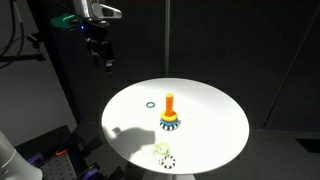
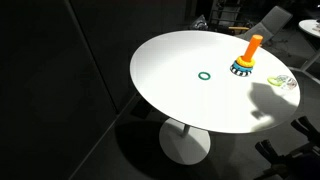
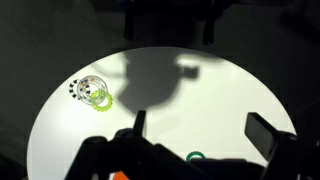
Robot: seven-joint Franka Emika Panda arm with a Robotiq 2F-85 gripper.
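A stacking toy with an orange post [image 1: 169, 103] stands upright on the round white table, with yellow, blue and black-and-white patterned rings low on it. To one side lies a thin dark green ring [image 2: 199, 75], flat on the tabletop. A yellow-green ring [image 1: 162, 149] and a clear ring with black-and-white parts [image 3: 92, 79] lie close together near the edge. My gripper is open, high above the tabletop and well apart from every object. At the bottom of the wrist view only a bit of the orange post [image 3: 120, 176] shows beside the left finger.
The white table [image 2: 170, 65] has wide bare areas around the toy. Its rounded edge drops to a dark floor. Dark curtains [image 1: 215, 40] hang behind it. Another white table [image 2: 310, 27] shows at the far right.
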